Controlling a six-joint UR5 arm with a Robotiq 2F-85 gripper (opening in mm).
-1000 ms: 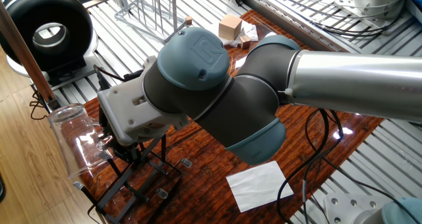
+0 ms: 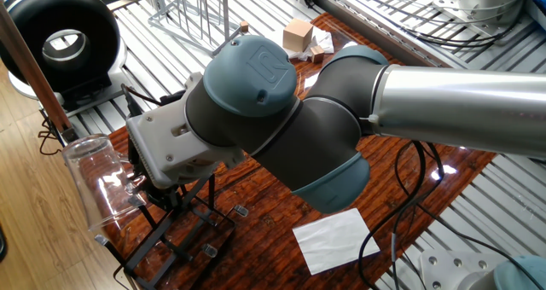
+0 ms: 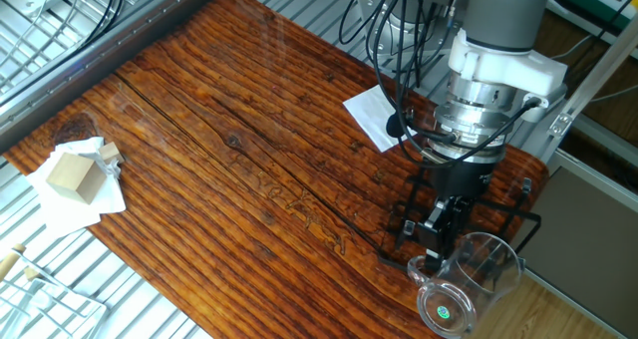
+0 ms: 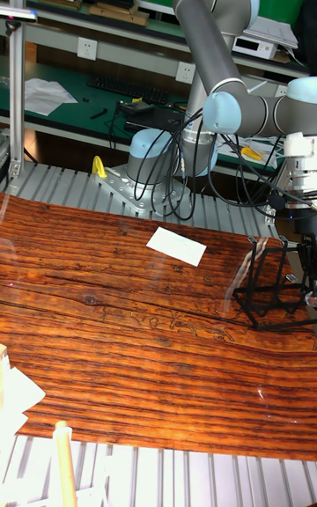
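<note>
A clear glass cup [image 3: 469, 287] with a handle [image 3: 419, 269] is tilted on its side beside the black rack [image 3: 518, 214], at the table's corner. In exterior view 2 its base, with a green mark, faces the camera. My gripper [image 3: 435, 249] points down with its fingertips right at the handle. Whether the fingers are shut on the handle, or the rack bears the cup, cannot be made out. In exterior view 1 the cup [image 2: 101, 183] shows left of the wrist, which covers the fingers. Exterior view 3 cuts off the gripper at its right edge; the rack [image 4: 272, 290] shows there.
A white sheet [image 3: 377, 118] lies flat on the wooden table [image 3: 249, 160]. Wooden blocks [image 3: 77, 177] rest on white paper at the far end. Cables [image 2: 418, 188] hang from the arm. The table's middle is clear.
</note>
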